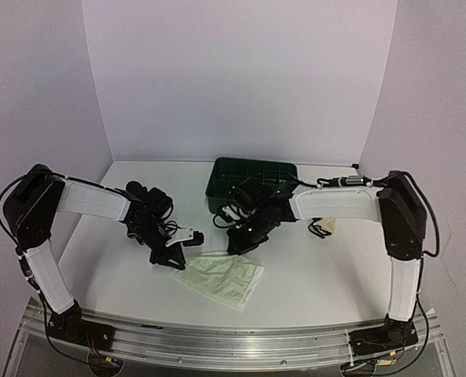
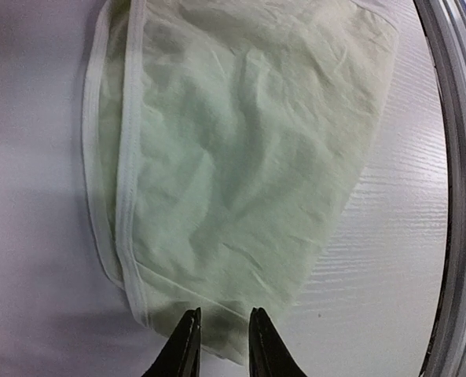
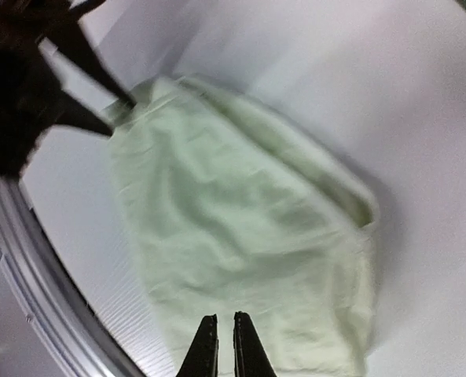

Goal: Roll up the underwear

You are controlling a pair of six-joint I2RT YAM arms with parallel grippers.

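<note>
Pale green underwear (image 1: 221, 279) with white bands lies crumpled flat near the front middle of the table, filling both wrist views (image 2: 240, 157) (image 3: 233, 220). My left gripper is over the underwear's left end, fingers a little apart, with no cloth clearly between them. In the right wrist view that gripper sits at the cloth's far corner. My right gripper hangs above the underwear's upper part; its fingertips have a small gap and nothing visible between them.
A dark green divided bin (image 1: 248, 177) stands at the back middle. Dark items lie partly behind the left arm and at the right. The metal rail (image 1: 233, 336) runs along the front edge.
</note>
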